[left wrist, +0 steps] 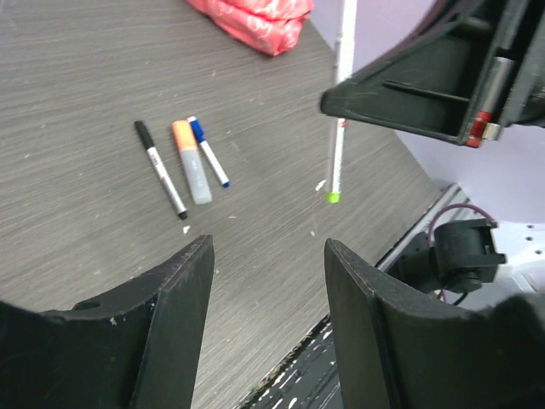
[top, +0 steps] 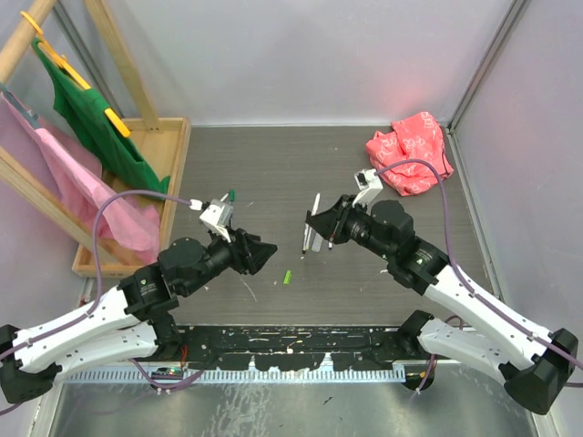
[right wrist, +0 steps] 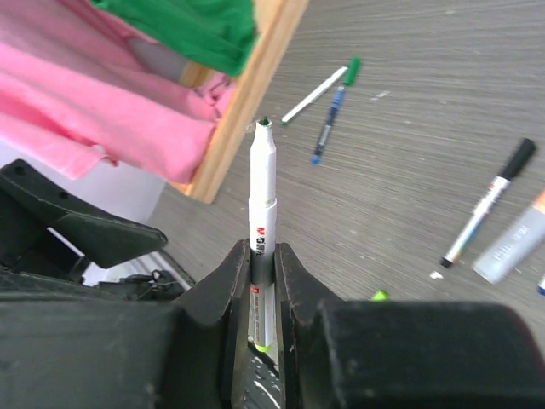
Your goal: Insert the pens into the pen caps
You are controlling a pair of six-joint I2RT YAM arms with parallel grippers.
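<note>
A white pen [right wrist: 263,183] stands upright in my right gripper, which is shut around its middle. Its dark green tip [right wrist: 264,122] is bare and points up, and its lower end is lime green. In the left wrist view the same pen [left wrist: 339,153] hangs beyond my left gripper, which is open and empty. A small light-green cap [top: 288,277] lies loose on the table between the arms. Side by side on the table are a black-capped pen [left wrist: 162,170], an orange-capped marker [left wrist: 192,162] and a blue-capped pen [left wrist: 209,153].
Near the wooden rack [top: 178,196], with green and pink cloths, lie a white pen [right wrist: 317,92] and a blue pen [right wrist: 329,126] with a green cap at its end. A crumpled red bag [top: 412,153] sits at the back right. The back middle of the table is clear.
</note>
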